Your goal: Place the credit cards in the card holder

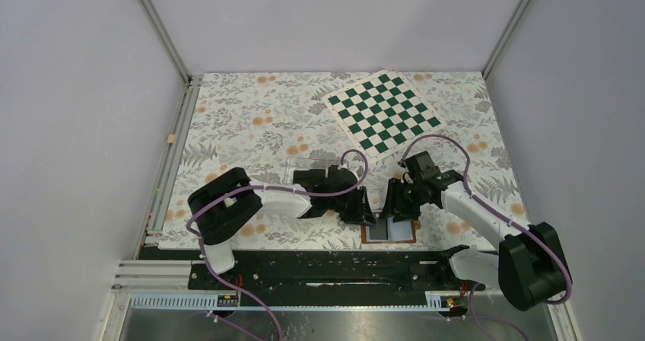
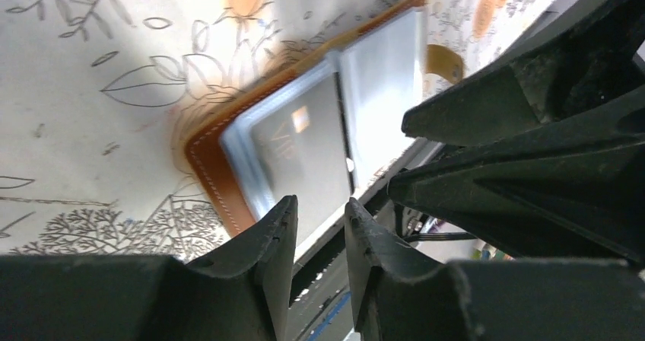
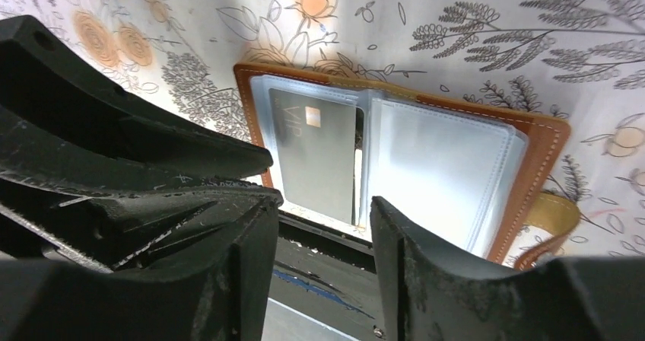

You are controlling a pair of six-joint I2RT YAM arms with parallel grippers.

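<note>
The brown-edged card holder (image 1: pixel 389 241) lies open on the table near its front edge. A dark grey card marked VIP (image 3: pixel 316 154) sits in its left clear pocket, along the fold. The right pocket (image 3: pixel 433 170) looks pale, with no dark card showing. My left gripper stands partly open over the left end of the holder, nothing between its fingers. Close beside it, my right gripper is open above the holder, likewise empty. From above, both grippers cover the holder's back part.
Behind the left arm is a clear box (image 1: pixel 303 161) with something dark in it, partly hidden. A green checkered board (image 1: pixel 386 116) lies at the back. The far left of the table is free. A brown strap (image 3: pixel 553 213) juts from the holder's right side.
</note>
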